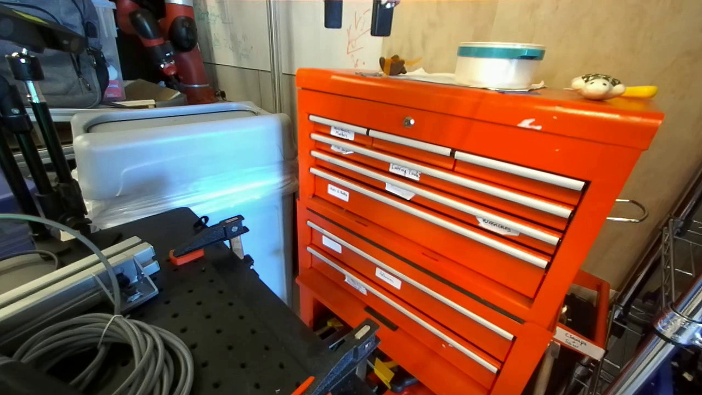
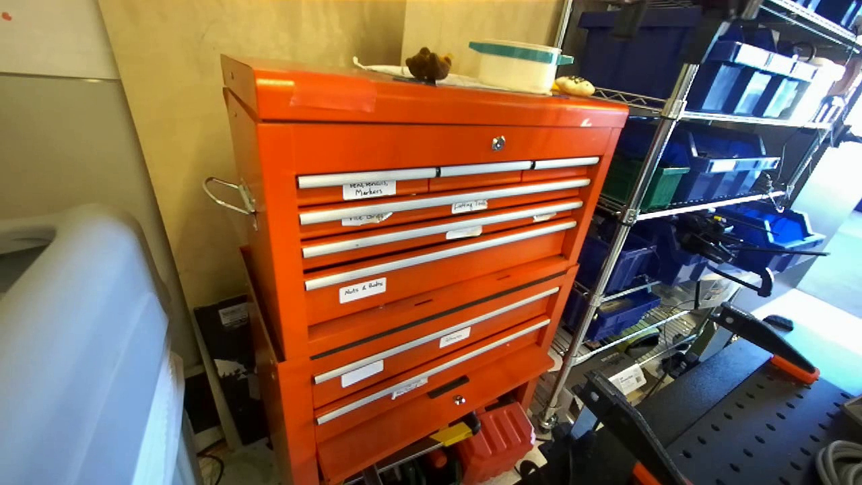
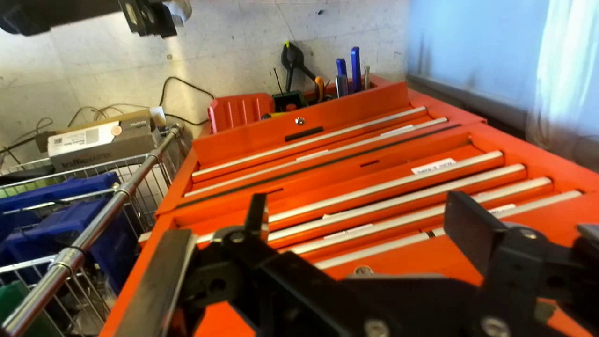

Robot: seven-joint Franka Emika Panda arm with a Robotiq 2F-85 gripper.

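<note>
My gripper is open in the wrist view, its two dark fingers wide apart and nothing between them. Beyond the fingers shows the front of the red tool chest, upside down. In exterior view 1 the tips of my gripper (image 1: 358,16) hang at the top edge, above the level of the chest top. The tool chest (image 1: 421,260) has several drawers with silver handles and paper labels, all shut. On its top stand a white tub with a teal rim (image 1: 500,66), a brown toy (image 1: 392,65) and a pale plush toy (image 1: 597,86) beside something yellow.
A black perforated table (image 1: 230,329) with clamps and a coiled grey cable (image 1: 125,352) stands in front of the chest. A wire shelf with blue bins (image 2: 731,162) is beside it. A large pale case (image 1: 177,158) stands on the other side.
</note>
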